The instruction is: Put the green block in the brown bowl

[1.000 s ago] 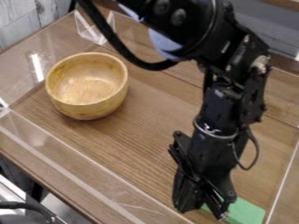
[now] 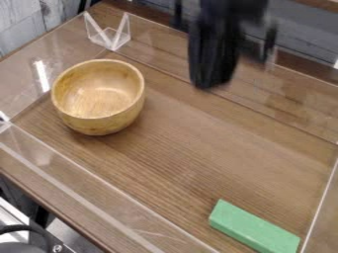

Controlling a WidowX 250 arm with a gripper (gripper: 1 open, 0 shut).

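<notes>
The green block (image 2: 254,228) lies flat on the wooden table near the front right, fully uncovered and slanting down to the right. The brown bowl (image 2: 98,97) stands upright at the left; its visible inside is empty. A dark, blurred shape at the top of the view is my gripper (image 2: 209,67), high above and well behind the block, to the right of the bowl. Blur hides its fingers, and whether anything is between them does not show.
A small clear plastic corner piece sits at the back left, beyond the bowl. Clear walls edge the table at left and right. The table's middle (image 2: 192,148) is bare. A dark cable (image 2: 24,231) lies outside at the lower left.
My gripper has risen from over the green block up and away toward the back. The block, partly covered before, stays at the front right. The bowl has not moved.
</notes>
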